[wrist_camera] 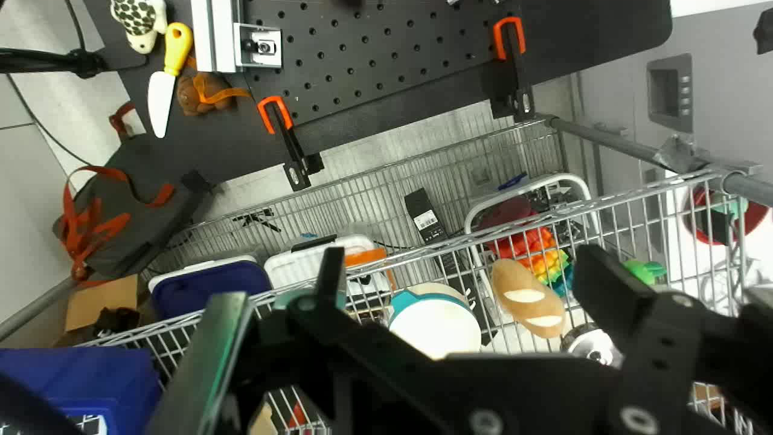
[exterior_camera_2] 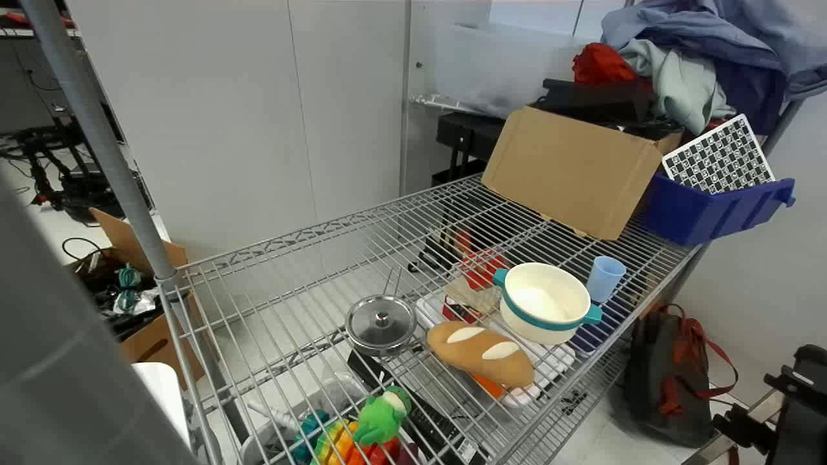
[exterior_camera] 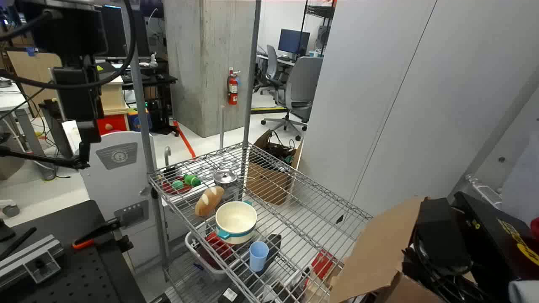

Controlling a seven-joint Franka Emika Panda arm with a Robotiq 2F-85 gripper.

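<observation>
My gripper is open and empty, its two dark fingers wide apart in the wrist view. Exterior view 1 has the black arm (exterior_camera: 78, 96) at upper left, clear of the wire shelf (exterior_camera: 308, 217). On that shelf stands a cream pot (exterior_camera_2: 544, 298) with teal handles. Beside it lies a brown bread loaf (exterior_camera_2: 481, 355) with pale slashes. A light blue cup (exterior_camera_2: 605, 278) stands at the pot's other side. Past the loaf is a small lidded metal pot (exterior_camera_2: 380, 324). A green toy (exterior_camera_2: 385, 414) lies near the shelf's end; exterior view 1 shows a red plate (exterior_camera: 177, 185) there.
A cardboard box (exterior_camera_2: 574, 170) and a blue bin (exterior_camera_2: 701, 209) crowd one end of the shelf. Upright posts (exterior_camera: 248, 75) rise from its corners. A black perforated table (wrist_camera: 384, 58) holds a yellow-handled knife (wrist_camera: 170, 76) and orange-handled clamps (wrist_camera: 279, 119). Bare wire remains along the wall side.
</observation>
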